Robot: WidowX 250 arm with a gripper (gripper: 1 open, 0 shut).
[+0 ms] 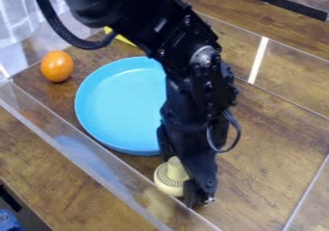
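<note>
My black gripper (186,177) reaches down at the lower middle, beside the right edge of a blue plate (110,110). Its fingers are around a small cream, round-based object with a perforated face (168,182), low by the clear barrier; whether they grip it cannot be told. The arm covers part of the plate's right side.
A round orange object (57,65) sits at the upper left. A yellow item (121,37) is mostly hidden behind the arm. A clear barrier strip runs diagonally across the lower left. The wooden surface (276,119) at right is clear.
</note>
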